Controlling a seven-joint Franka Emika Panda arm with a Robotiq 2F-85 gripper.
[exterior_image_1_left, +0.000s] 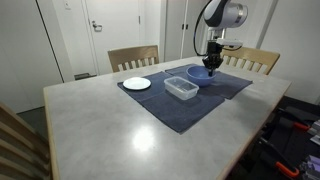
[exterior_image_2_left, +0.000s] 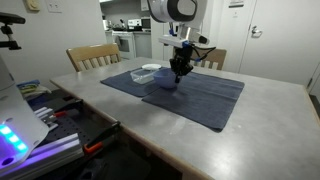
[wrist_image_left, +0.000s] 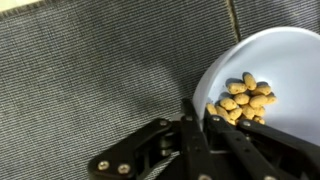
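A blue bowl stands at the right part of the table on a dark mat, and in exterior view 2 the bowl shows near the middle. From above, the bowl's pale inside holds several tan, peanut-like pieces, gathered towards the near side. My gripper is shut on the bowl's left rim. In exterior view 1 the gripper is small and dark at the rim, so its fingers cannot be made out there.
A clear rectangular container stands beside the bowl, and a white plate lies farther left. Dark mats cover part of the table. The white tabletop is bare on the left. Chairs stand around the table.
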